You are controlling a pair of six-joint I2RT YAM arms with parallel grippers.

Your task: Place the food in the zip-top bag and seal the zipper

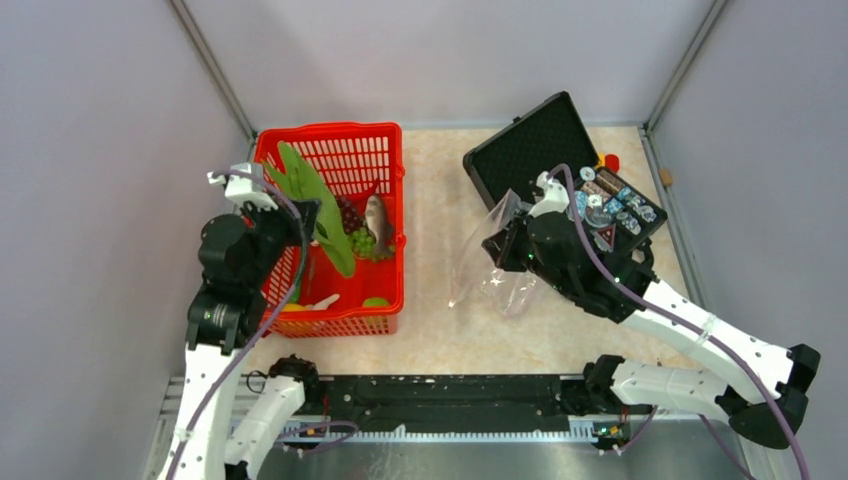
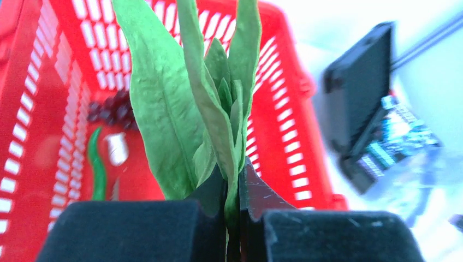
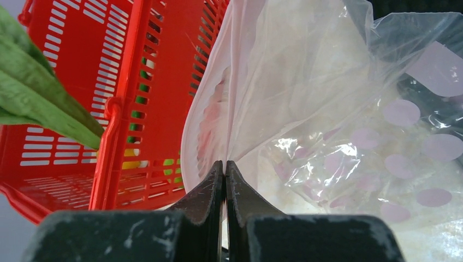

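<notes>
A green leafy vegetable [image 2: 164,103] hangs above the basket, with my left gripper [image 1: 314,212] shut on it; its leaves spread upward from the fingertips in the left wrist view. The clear zip top bag [image 3: 327,125] is in front of my right gripper, whose fingers [image 3: 205,196] are together at the thin film of the bag's edge. In the right wrist view the bag's mouth gapes slightly to the left of those fingertips. From above, the bag [image 1: 510,285] droops over the table, and whether anything lies in it does not show.
The red basket [image 1: 340,325] holds a toy fish [image 1: 377,222], green grapes [image 1: 362,241], dark grapes and several other foods. An open black case [image 1: 540,140] with colourful stickers inside its base stands behind the bag. Table between basket and bag is bare.
</notes>
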